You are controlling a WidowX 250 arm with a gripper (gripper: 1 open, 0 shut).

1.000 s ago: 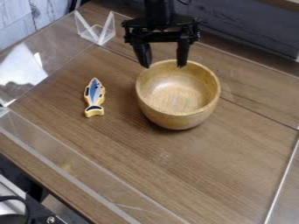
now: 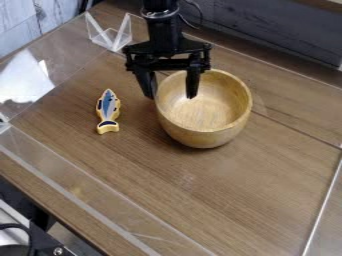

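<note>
My black gripper [image 2: 170,78] hangs from the top middle, open, its two fingers spread over the back left part of a round wooden bowl [image 2: 207,124]. Nothing shows between the fingers. Left of the bowl, a small fish-shaped toy [image 2: 108,110] in blue, yellow and white lies on the wooden table [image 2: 227,200].
A clear angular stand [image 2: 110,35] is at the back left. Clear sheeting edges the table's left side, and a dark wall runs along the back right. The front and right of the table are free.
My gripper has moved down and to the left, from behind the bowl to over its back left rim. The bowl and fish toy have stayed in place.
</note>
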